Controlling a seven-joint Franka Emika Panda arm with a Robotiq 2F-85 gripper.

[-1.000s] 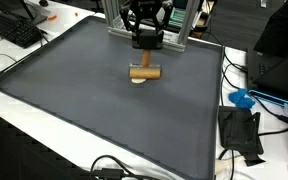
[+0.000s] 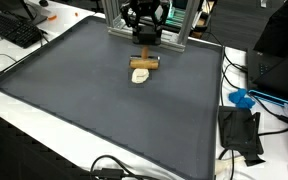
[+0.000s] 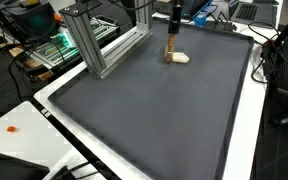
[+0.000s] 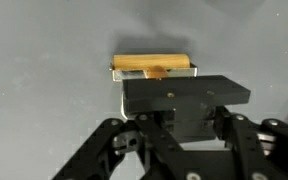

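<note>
A wooden roller (image 2: 144,63) with a metal wire frame and an upright wooden handle (image 3: 171,43) stands on the dark grey board. Directly above it is my gripper (image 2: 146,37), with the handle's top reaching up to the gripper's dark lower end. From the wrist, the roller (image 4: 150,61) lies crosswise beyond a black bar that hides most of the handle. Whether the fingers press on the handle does not show. A flat cream-coloured piece (image 2: 139,75) lies on the board just in front of the roller, apart from it or barely touching.
The dark board (image 2: 94,95) is otherwise clear, with wide free room in front and to the left. Behind the arm stands a silver-grey metal frame (image 3: 119,45). A keyboard (image 2: 14,28), a blue item (image 2: 241,98) and cables lie beyond the board's edges.
Gripper and roller have moved back together, away from the camera in exterior view 1. More of the cream-coloured piece shows in front of the roller now.
</note>
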